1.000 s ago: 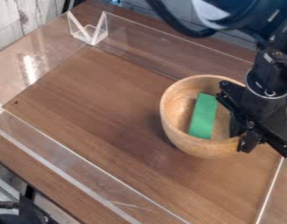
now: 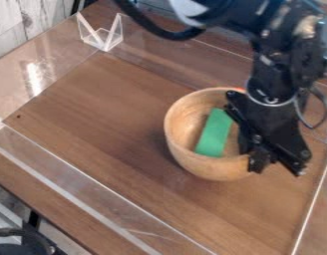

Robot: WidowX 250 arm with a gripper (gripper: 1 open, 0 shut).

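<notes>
A wooden bowl (image 2: 194, 112) sits at the middle right of the wooden table, holding a green block (image 2: 214, 133). The black gripper (image 2: 253, 157) is at the bowl's right side, overlapping its rim, with the arm reaching down from the top right. The fingertips are dark and partly hidden, so whether they grip the rim is unclear.
The table (image 2: 107, 120) is clear to the left of the bowl. A clear plastic bracket (image 2: 101, 34) stands at the back left, and transparent strips run along the left and front-left edges. A black cable arches across the top.
The gripper and arm have moved left, and the bowl with the green block has shifted left with them. The red object now seen behind the bowl was hidden earlier.
</notes>
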